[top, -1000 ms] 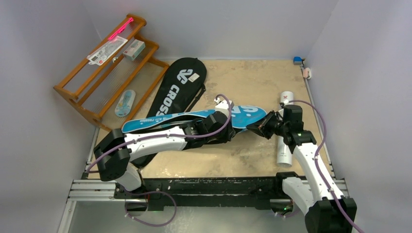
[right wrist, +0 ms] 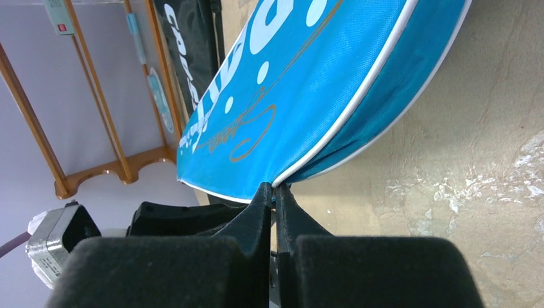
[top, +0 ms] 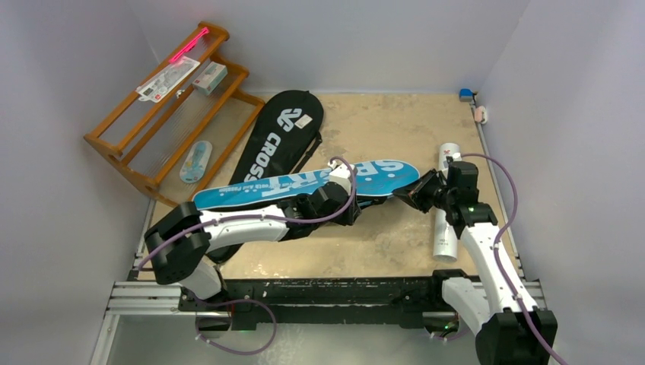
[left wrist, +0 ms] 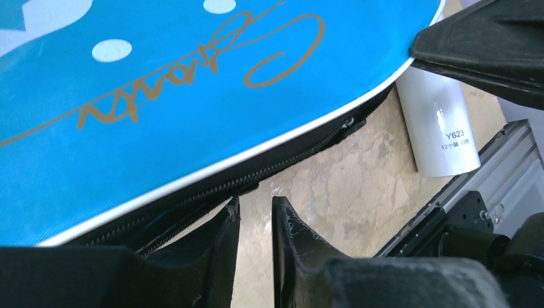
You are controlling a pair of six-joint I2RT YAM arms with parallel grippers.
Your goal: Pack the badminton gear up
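A blue badminton bag [top: 300, 182] with white lettering and edging lies across the middle of the floor, its near side black and zipped. Against that zip edge, my left gripper stands part open, with only a gap between its fingers. The zip pull [left wrist: 348, 122] shows farther right along the black side. At the bag's right end, my right gripper is shut on the white-edged rim of the blue cover. Whatever is inside the bag is hidden.
A black racket bag [top: 278, 133] lies behind, partly under the blue one. A white shuttlecock tube lies beside the right arm. The wooden rack [top: 144, 179] stands at back left. Bare floor [top: 380, 125] is otherwise free behind the blue bag.
My left gripper has gone a little to the left along the bag. The blue cover now lies flatter over the black side. The right arm has shifted only slightly.
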